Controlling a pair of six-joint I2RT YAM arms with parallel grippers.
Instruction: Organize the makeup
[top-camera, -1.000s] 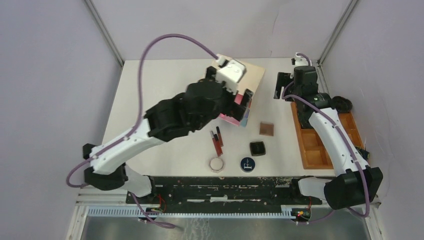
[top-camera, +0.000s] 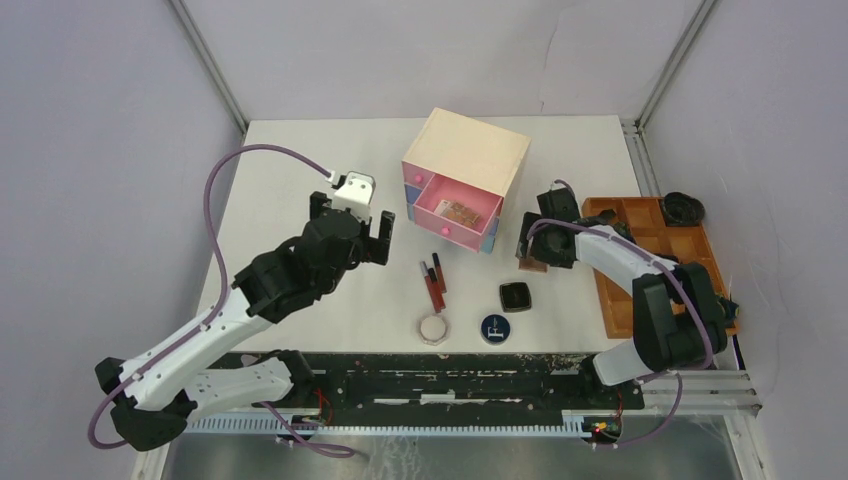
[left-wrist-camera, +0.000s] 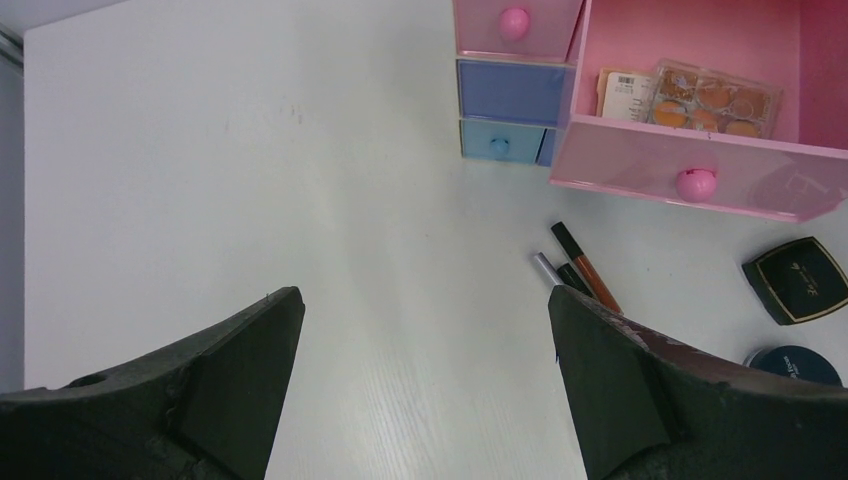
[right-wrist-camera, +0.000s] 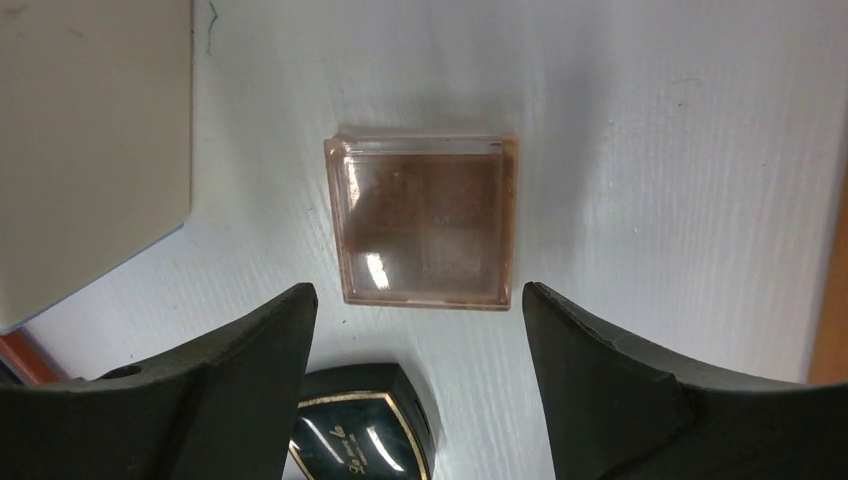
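Observation:
A clear-lidded brown palette (right-wrist-camera: 425, 225) lies flat on the table. My right gripper is open over it, with nothing between its fingers. The makeup cabinet (top-camera: 470, 150) has its pink drawer (left-wrist-camera: 690, 175) pulled out, and a clear palette with round pans (left-wrist-camera: 715, 100) lies inside with a beige card. Left of the cabinet, my left gripper hangs open and empty. On the table are several lip pencils (top-camera: 434, 285), a black square compact (top-camera: 515, 296), a round dark-blue tin (top-camera: 495, 328) and a pale round compact (top-camera: 433, 329).
A wooden compartment tray (top-camera: 617, 310) stands at the right, partly hidden under my right arm, with a dark round bowl (top-camera: 683, 209) at its back corner. The table's left side is clear apart from my left arm.
My left gripper has drawn back leftward from over the open drawer. My right gripper has come forward and leftward, down from the back right to the brown palette.

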